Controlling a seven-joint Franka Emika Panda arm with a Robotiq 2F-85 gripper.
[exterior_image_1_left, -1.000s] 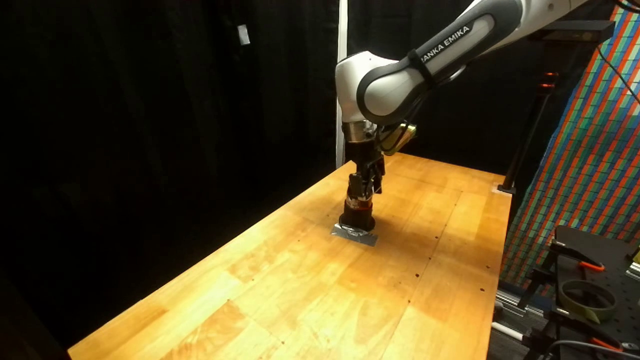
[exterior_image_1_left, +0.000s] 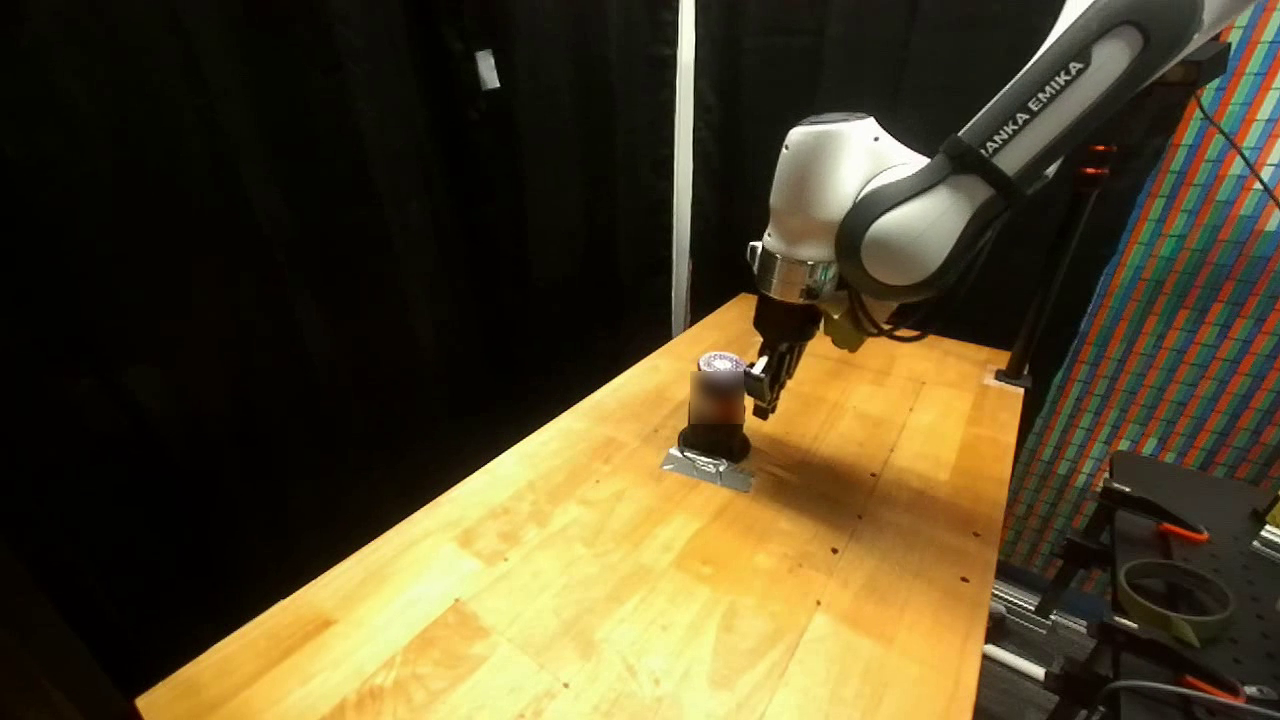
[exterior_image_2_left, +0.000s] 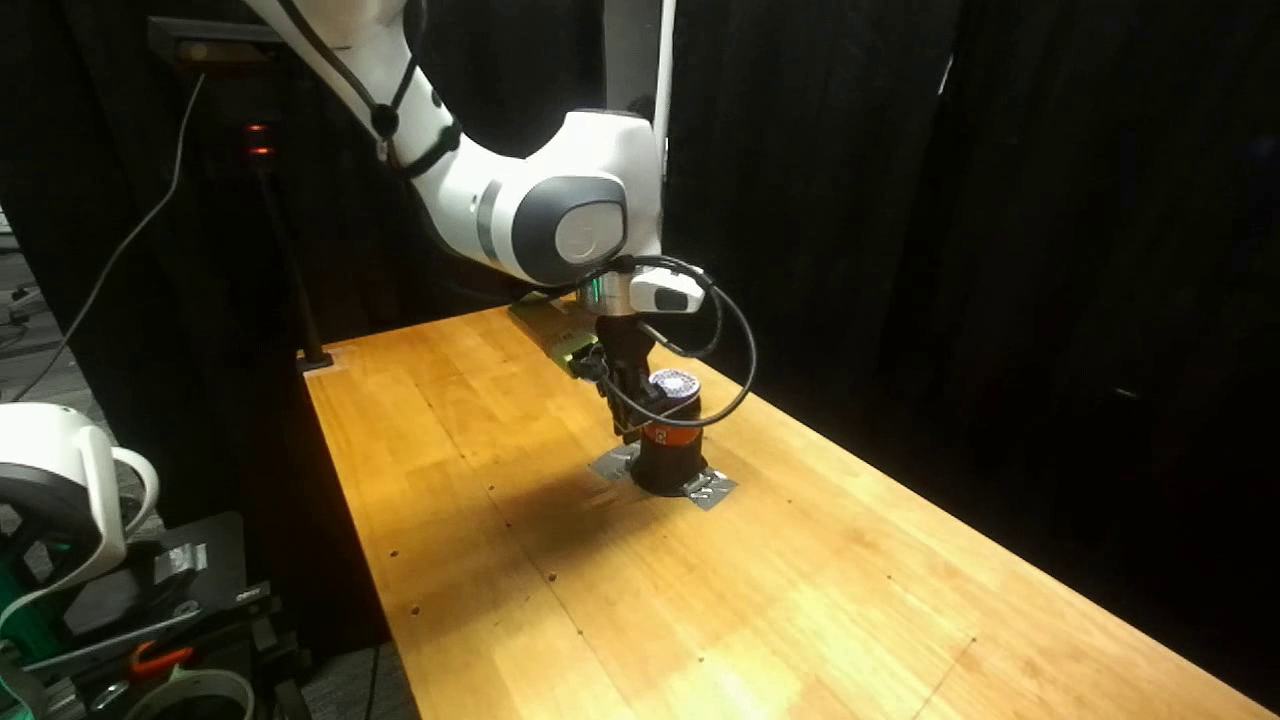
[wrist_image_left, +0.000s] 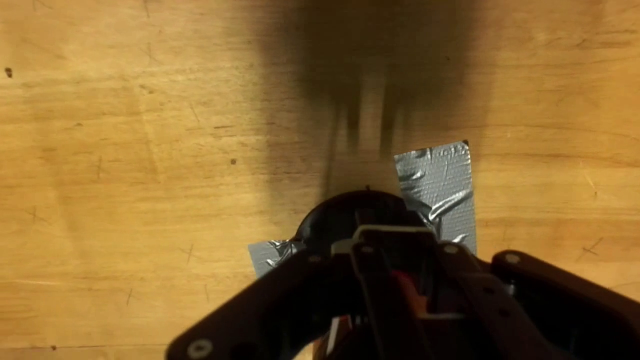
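Observation:
A can (exterior_image_2_left: 674, 434) with a white patterned top and an orange band stands upright in a black round base (exterior_image_1_left: 715, 444) on the table. Close against the can's side, on the robot's side in exterior view 1, is my gripper (exterior_image_1_left: 763, 402), pointing down. In the wrist view the fingers (wrist_image_left: 373, 258) stand close together over the base, with a little red-orange showing between them. Whether they grip anything is too dark to make out, and so is any contact with the can.
Grey tape (wrist_image_left: 441, 192) fixes the base to the wooden table (exterior_image_1_left: 540, 576). A cable (exterior_image_2_left: 750, 360) loops from the arm past the can. The table's near part is clear. Beyond its edge stands a dark side bench (exterior_image_1_left: 1200, 504) with a tape roll (exterior_image_1_left: 1173, 600).
My gripper was over the can, covering its top. It has moved right in exterior view 1 to the can's side, and the patterned top now shows. The base has stayed put.

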